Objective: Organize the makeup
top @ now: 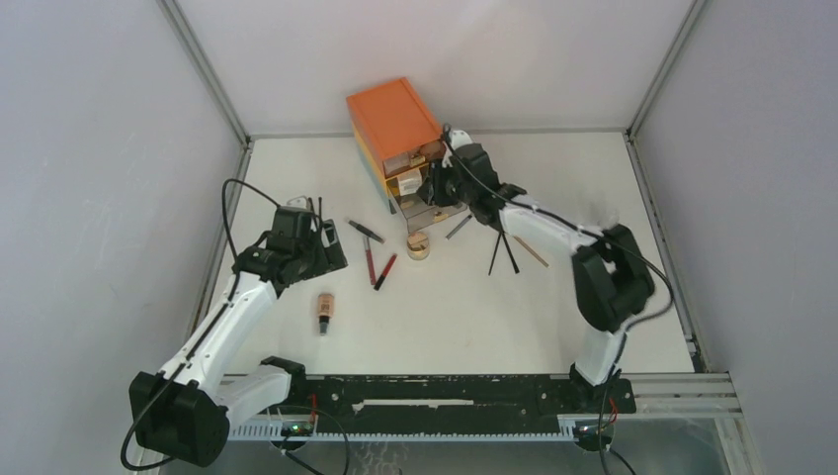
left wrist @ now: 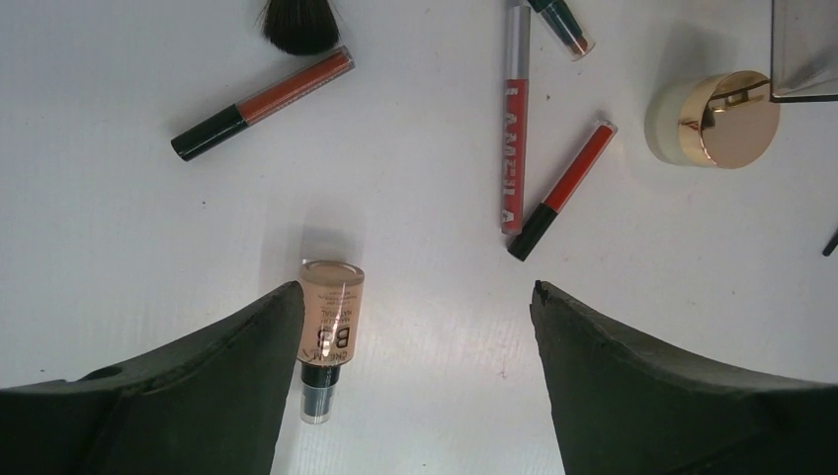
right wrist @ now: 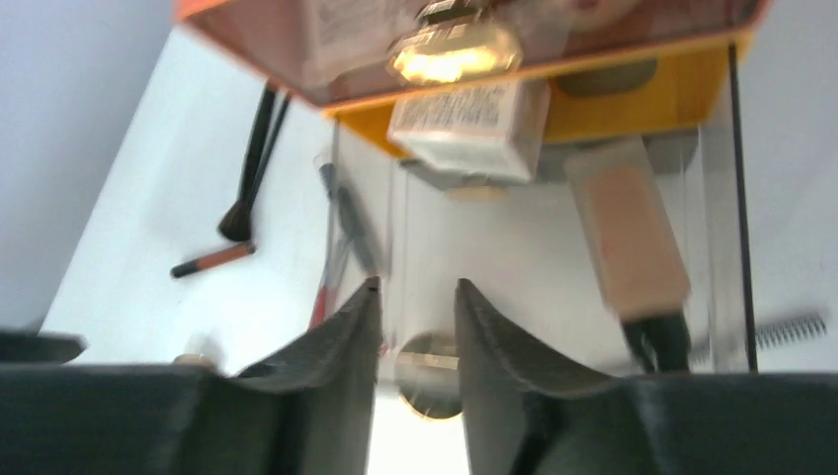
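The orange organizer (top: 392, 111) stands at the back with its clear drawer (right wrist: 494, 237) pulled out, holding a flat tan item (right wrist: 628, 237). My right gripper is at the drawer's front, blurred. My left gripper hangs open above the left of the table, over a foundation bottle (left wrist: 330, 315). Ahead of it lie lip glosses (left wrist: 516, 148), a brush (left wrist: 299, 25) and a gold-lidded jar (left wrist: 736, 134).
Several thin pencils or brushes (top: 530, 248) lie right of the drawer. The front middle of the table (top: 445, 327) is clear.
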